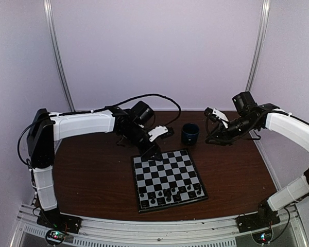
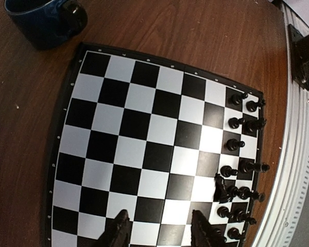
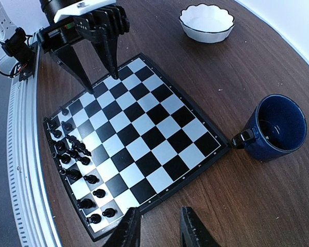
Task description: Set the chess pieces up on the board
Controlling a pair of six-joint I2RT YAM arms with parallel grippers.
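The chessboard (image 1: 167, 170) lies slightly turned on the table, with black pieces crowded along the two rows at its near edge. Among them one black piece (image 2: 221, 190) lies on its side against its neighbours, while a black pawn (image 2: 235, 144) and others stand upright. Over the far-left part of the board, my left gripper hangs open, nothing between its fingers. My right gripper is also open and empty, held above the table to the right of the board. No white pieces show in any view.
A dark blue mug (image 3: 278, 123) stands by the board's far-right corner, its handle close to the frame. Farther back sits a white scalloped bowl (image 3: 207, 23), hidden from the top view by the left arm. Bare table (image 1: 232, 175) extends right of the board.
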